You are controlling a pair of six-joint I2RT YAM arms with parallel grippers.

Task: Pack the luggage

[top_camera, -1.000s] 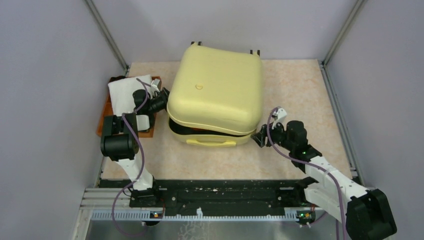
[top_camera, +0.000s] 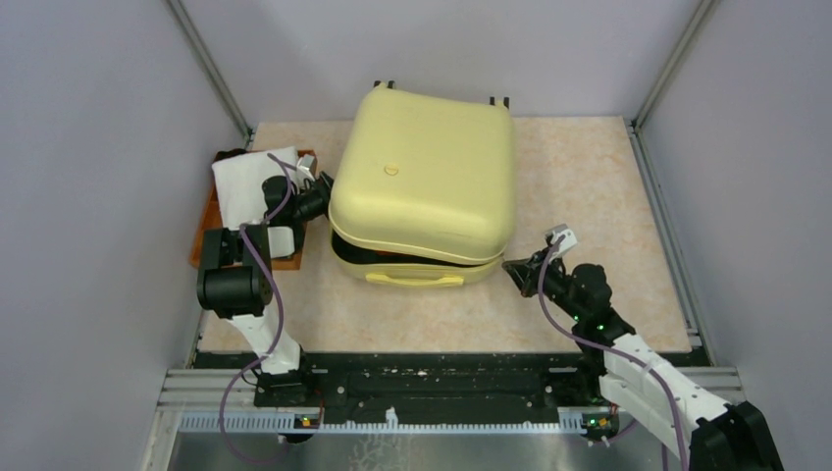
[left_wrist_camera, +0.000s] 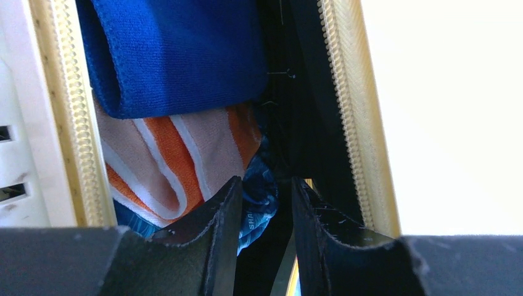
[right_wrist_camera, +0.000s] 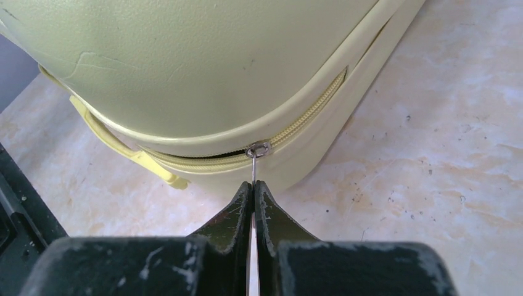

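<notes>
The yellow suitcase (top_camera: 432, 167) lies with its lid lowered and a dark gap along its front and left side. In the right wrist view a metal zipper slider (right_wrist_camera: 259, 149) sits at the front right corner, zipped behind it along the right side. Its thin pull (right_wrist_camera: 253, 168) runs down to my right gripper, shut on it. At the suitcase's left side, my left gripper stands part open at the gap, its fingers apart. Inside that gap show a folded blue cloth (left_wrist_camera: 185, 55) and a striped orange-and-grey cloth (left_wrist_camera: 166, 145).
Left of the suitcase, an orange-brown tray (top_camera: 199, 250) holds a white cloth (top_camera: 240, 186), partly under my left arm. A yellow handle (top_camera: 414, 281) juts from the suitcase front. The table (top_camera: 589, 167) is bare on the right and in front.
My right gripper has drawn slightly to the right, away from the suitcase corner, and its fingers look closer together. The left arm and the suitcase stand about where they were.
</notes>
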